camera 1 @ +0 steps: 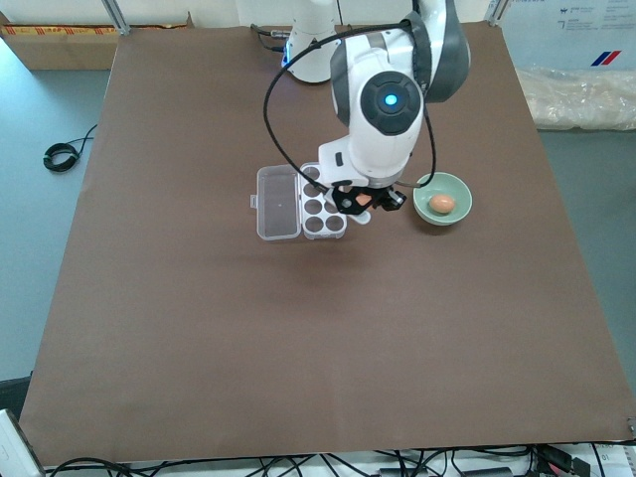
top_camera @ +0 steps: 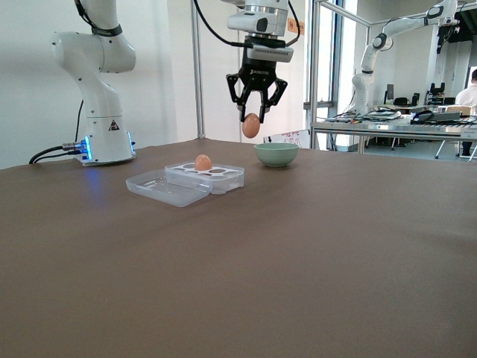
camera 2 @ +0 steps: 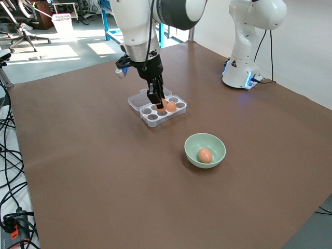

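Note:
My black gripper (top_camera: 252,112) is shut on a brown egg (top_camera: 250,127), held in the air between an open clear egg tray (top_camera: 223,179) and a mint green bowl (top_camera: 276,156). The tray, with round holes and its lid (camera 1: 277,204) open, holds another egg (top_camera: 203,162). The bowl (camera 2: 193,145) stands apart from the tray and has an egg (camera 2: 204,155) lying in it, also seen in the left view.
A white robot arm base (top_camera: 104,142) with cables stands at the back of the brown table (camera 1: 298,348). The front and sides of the tabletop are clear.

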